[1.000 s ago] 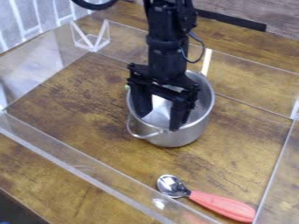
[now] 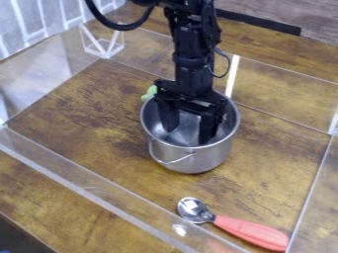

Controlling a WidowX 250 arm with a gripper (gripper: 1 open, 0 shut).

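Note:
The black gripper [image 2: 189, 114] hangs from the top centre into a steel pot [image 2: 185, 153], its fingers down inside or over the rim; whether they hold anything is hidden. The pot has a wire handle at its front. A small green object [image 2: 150, 94] shows just behind the pot's left side, partly hidden.
A scoop with a red handle [image 2: 248, 232] lies at the front right. Clear plastic edges run along the left and right of the wooden table. The left of the table is mostly bare.
The arm has moved back, away from the camera, and looks narrower at the gripper. The pot has shifted slightly toward the front, showing more of its near wall.

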